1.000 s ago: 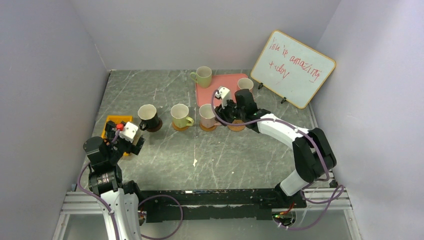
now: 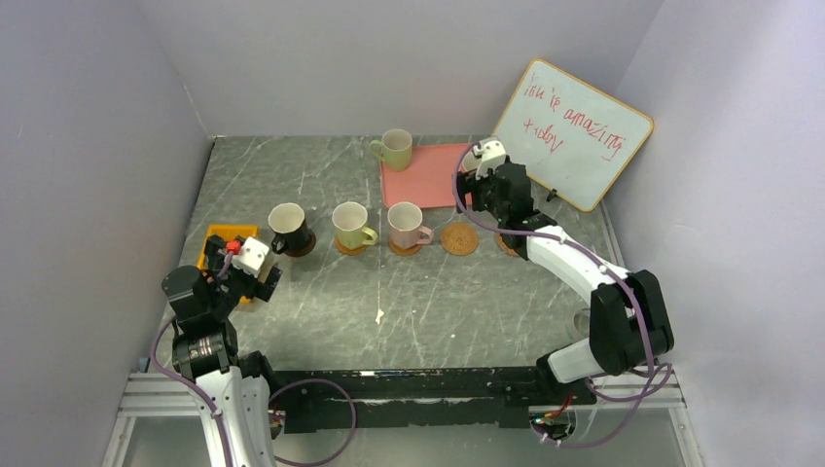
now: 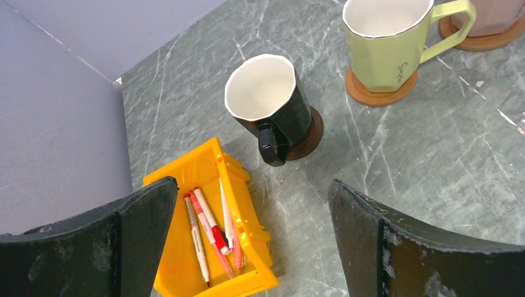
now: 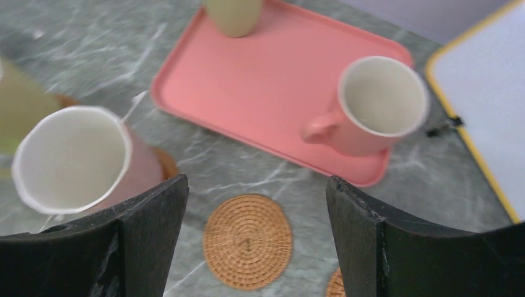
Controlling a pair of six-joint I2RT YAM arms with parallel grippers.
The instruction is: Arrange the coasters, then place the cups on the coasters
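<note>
On the near right of the pink tray (image 4: 247,93) stands a pink cup (image 4: 347,130), its handle toward the left in the right wrist view; from the top my right arm partly covers it. My right gripper is above the table in front of the tray, fingers apart and nothing between them. Below it lies a bare woven coaster (image 4: 247,241), with part of another coaster (image 4: 337,288) at the lower edge. A second pink cup (image 2: 405,236) rests on a coaster to the left. Over the orange bin, my left gripper (image 2: 243,265) stands open and empty.
A green cup (image 2: 348,232) and a black cup (image 3: 285,117) stand on coasters leftward. Another green cup (image 2: 396,151) is at the tray's back left. The orange bin (image 3: 179,167) holds pens. A whiteboard (image 2: 574,131) leans at back right. The front middle is clear.
My right gripper has moved right and back, from beside the pink cup on its coaster toward the cup on the tray. The left arm and the cups have stayed put.
</note>
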